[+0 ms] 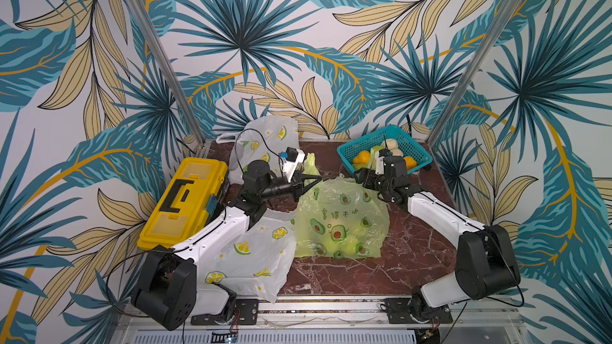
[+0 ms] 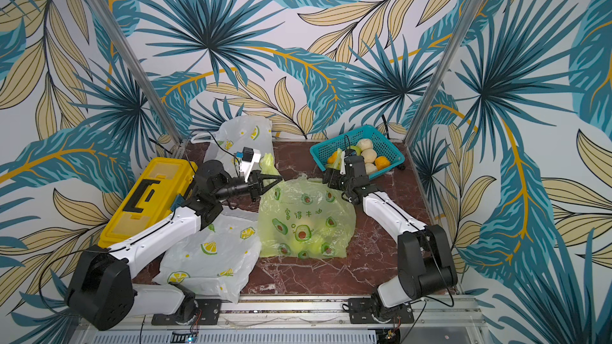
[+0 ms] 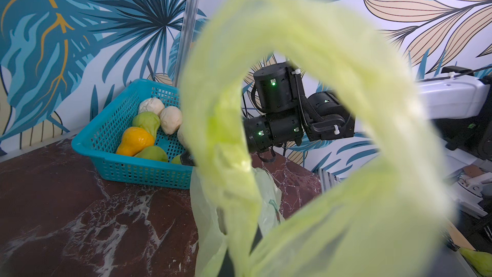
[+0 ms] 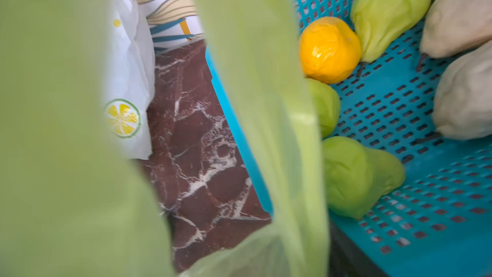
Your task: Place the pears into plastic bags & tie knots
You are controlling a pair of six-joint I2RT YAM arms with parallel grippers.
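Note:
A translucent yellow-green avocado bag [image 1: 342, 216] lies mid-table, with vague pale lumps showing through its lower half. One of its handles [image 3: 225, 138] loops in front of the left wrist camera. My left gripper [image 1: 320, 179] is at the bag's upper left, its fingertips together; whether they pinch plastic is unclear. At the upper right edge stands my right gripper [image 1: 358, 178], its fingertips too small and covered to read. Green plastic [image 4: 256, 82] hangs across the right wrist view. Pears sit in the basket: green [image 4: 392, 10], yellow [image 4: 329, 49] and whitish [image 4: 463, 92].
The teal basket [image 2: 316, 154] is at the back right, close to the right gripper. White lemon-print bags [image 1: 245, 254] cover the left, by a yellow toolbox [image 1: 204, 181]. Bare marble [image 1: 417, 261] shows at front right.

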